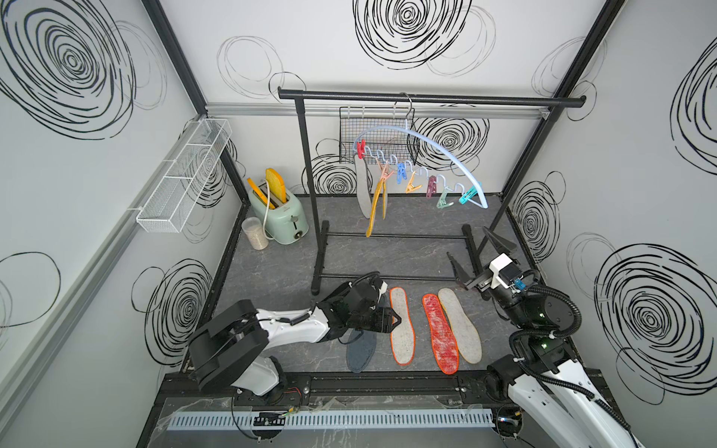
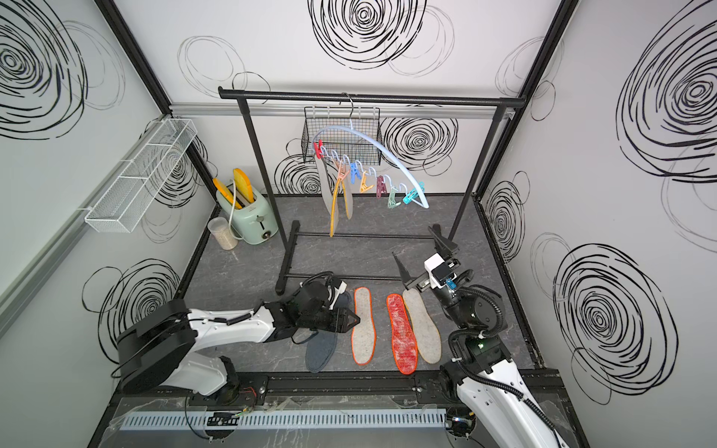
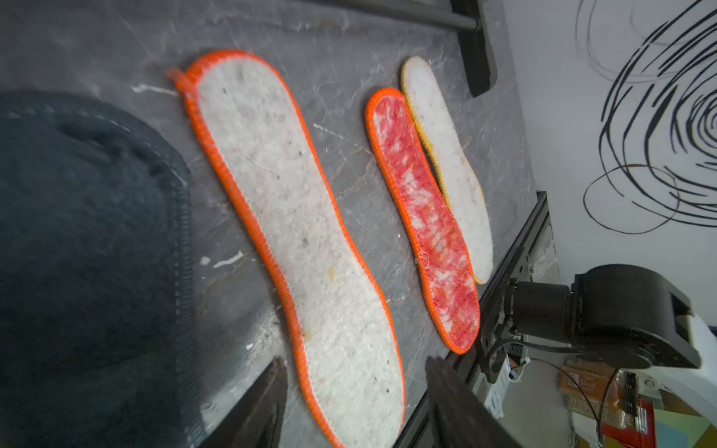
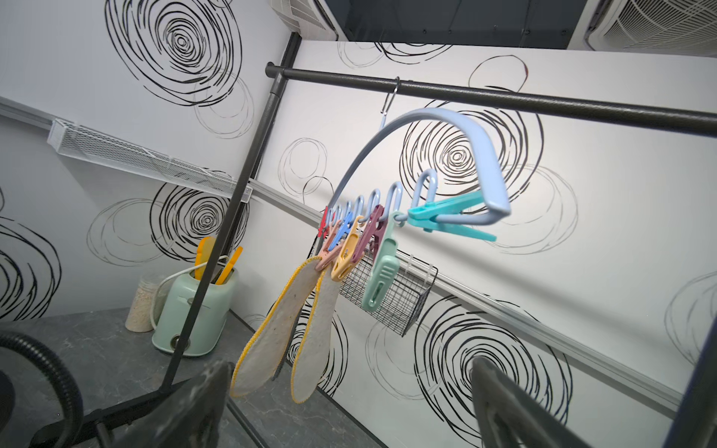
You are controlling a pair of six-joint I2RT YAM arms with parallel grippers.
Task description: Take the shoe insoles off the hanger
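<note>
A blue hanger hangs from the rack with coloured clips; pale insoles with yellow edges and a grey one hang at its left part. My left gripper is low, part open, over the orange-edged white insole on the floor, beside a dark insole; whether it touches is unclear. A red insole and a white one lie to its right. My right gripper stands open near the right rack leg, below the hanger, nothing between its fingers.
The black rack spans the enclosure, its base bars behind the floor insoles. A mint toaster-like container and a jar stand at back left. A white wire shelf is on the left wall.
</note>
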